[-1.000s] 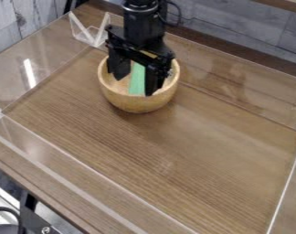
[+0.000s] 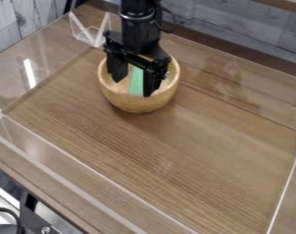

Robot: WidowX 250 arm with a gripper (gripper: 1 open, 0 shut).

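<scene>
A yellowish bowl (image 2: 137,99) sits on the wooden table in the upper middle of the camera view. Inside it is a green object (image 2: 137,82), upright or leaning. My black gripper (image 2: 134,59) hangs over the bowl with its fingers spread open on either side, reaching down around the green object's upper part. Whether the fingers touch it is unclear.
The wooden table (image 2: 175,174) is bare in front and to the right. A dark cable lies at the lower left beyond the table's edge, and a wall runs along the back right.
The gripper has shifted slightly to the left over the bowl since a second ago. The bowl and green object look in about the same place.
</scene>
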